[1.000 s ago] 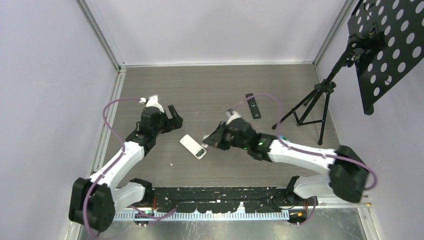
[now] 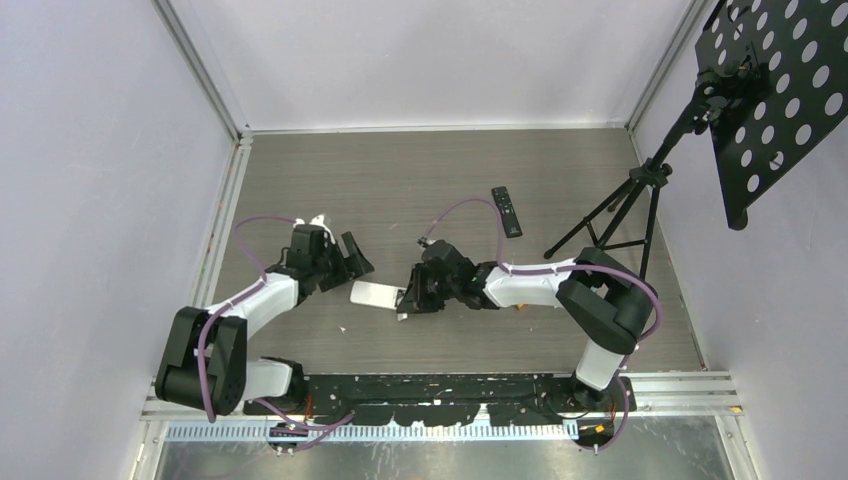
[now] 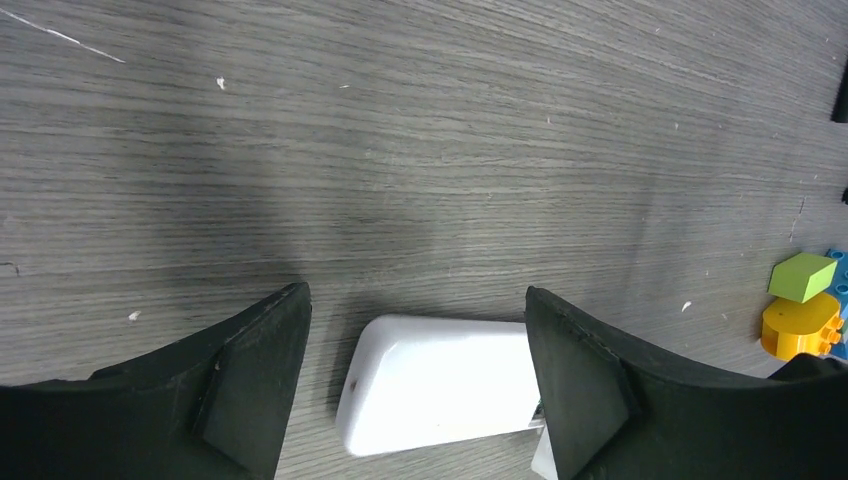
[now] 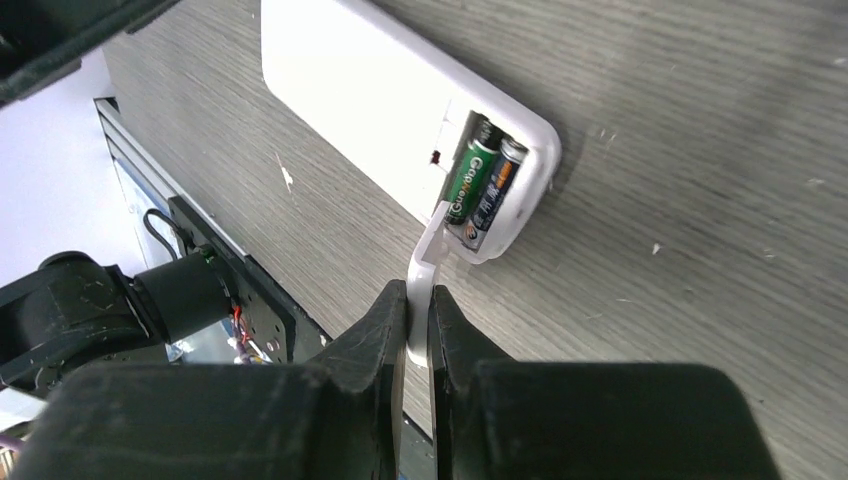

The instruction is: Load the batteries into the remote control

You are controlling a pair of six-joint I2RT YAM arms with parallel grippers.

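Note:
The white remote lies on the table, also seen in the right wrist view. Its open compartment holds two batteries, a green one and a darker one, side by side. My right gripper is shut on a small white piece, apparently the battery cover, held upright beside the compartment. My left gripper is part open just to the left of the remote, with its white end between and beyond the fingers in view, not gripped.
A black remote lies at the back right, near a tripod. Coloured blocks show at the edge of the left wrist view. The back left of the table is clear.
My right gripper has come down and left to the remote with the white piece. The remote has turned nearer to horizontal in the top view. The left gripper has moved slightly down and right.

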